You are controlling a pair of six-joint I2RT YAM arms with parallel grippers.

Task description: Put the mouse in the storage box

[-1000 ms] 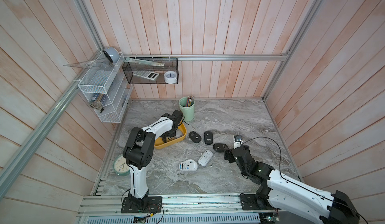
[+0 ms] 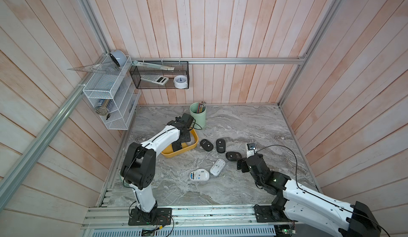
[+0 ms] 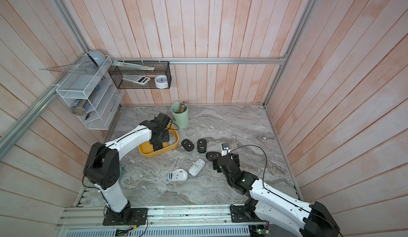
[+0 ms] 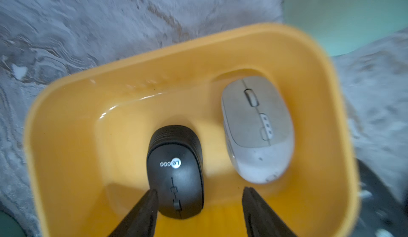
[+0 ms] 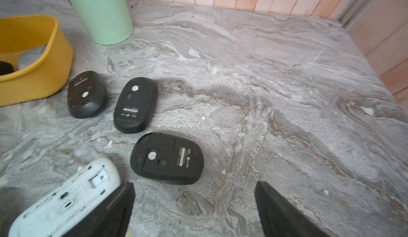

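Observation:
The yellow storage box holds a black mouse and a grey-white mouse. My left gripper is over the box, fingers apart, nothing held. Outside lie black mice and two white mice, most upside down. My right gripper stands open near the rightmost black mouse, nothing between its fingers.
A green pen cup stands behind the box. A white mesh shelf is on the left, a black wire basket on the back wall. The table's right and back area is clear.
My left arm has swung leftward at its elbow, now covering the clock at the left, with the gripper still over the box. The right arm has not moved.

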